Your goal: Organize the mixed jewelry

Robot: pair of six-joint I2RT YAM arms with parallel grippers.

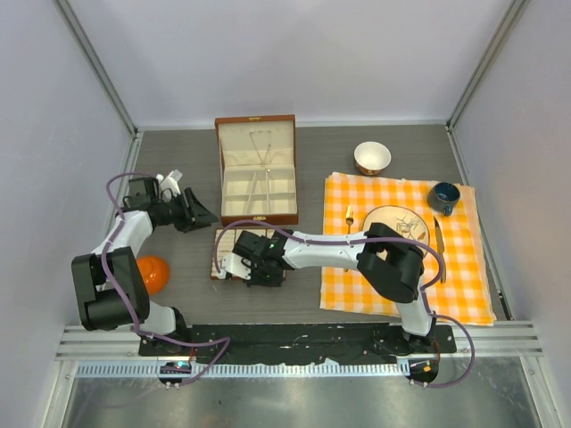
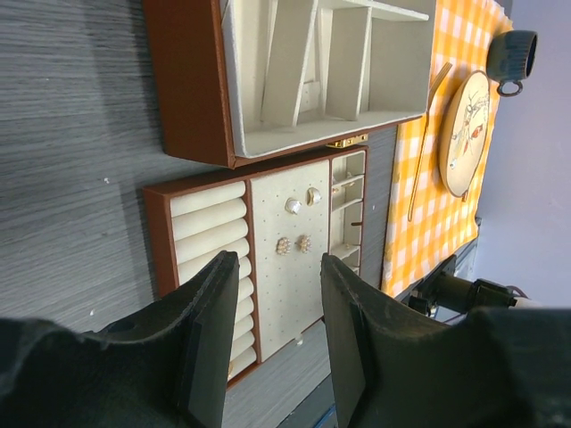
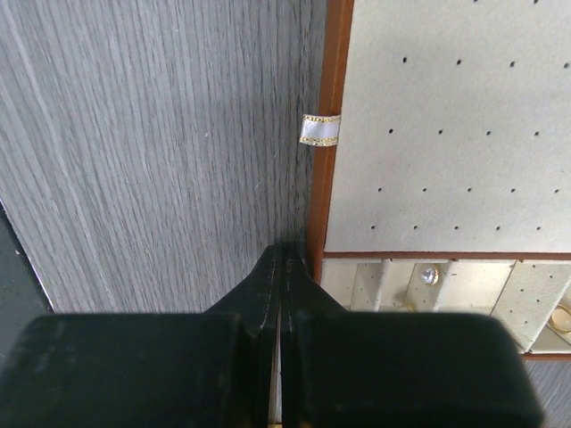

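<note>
The open jewelry box stands at the back middle, its tray lying in front, with roll slots, a pinned board holding studs and small compartments. My left gripper hangs left of the box, fingers apart and empty. My right gripper is over the tray's edge, shut, with nothing visible between its fingers. A small white-and-gold piece sits on the tray's rim. A pearl piece lies in a compartment. A plate with a painted pattern is at the right, partly hidden by my right arm.
A checkered cloth carries a fork, knife and mug. A white bowl stands behind it. An orange object lies at the left, partly behind my left arm. Grey table is clear around the tray's front left.
</note>
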